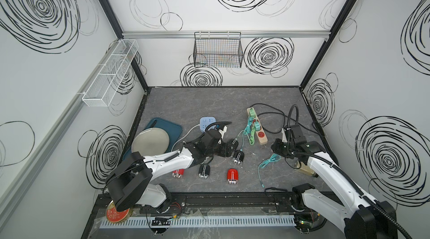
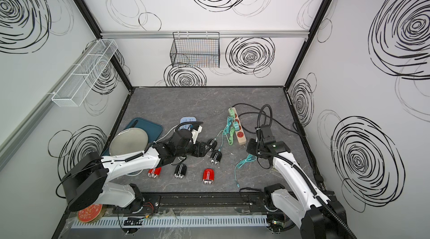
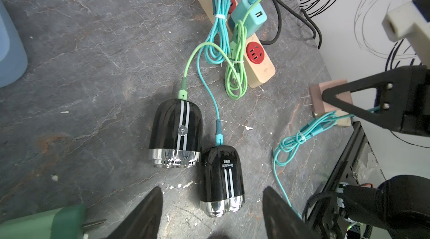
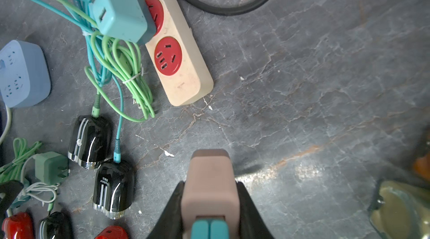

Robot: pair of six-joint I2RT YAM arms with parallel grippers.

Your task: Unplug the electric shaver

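Note:
My right gripper is shut on a pinkish plug [image 4: 210,171]. In the left wrist view that plug's metal prongs show, clear of any socket, and a bundled teal cable [image 3: 295,145] hangs from it. On the beige power strip [image 4: 190,84], the nearest red socket [image 4: 168,55] is empty, while a teal plug [image 4: 123,10] stands farther along it. My left gripper is partly open above two black shavers, one with a green cord [image 3: 177,127] and one with a teal cord [image 3: 222,176]. Nothing is held between its fingers.
Two red shavers, one at the middle front [image 1: 232,176], and a black shaver [image 1: 204,171] lie near the front edge. A blue socket block [image 1: 207,122] stands behind the left arm. A plate [image 1: 151,141] lies at left. The back of the table is clear.

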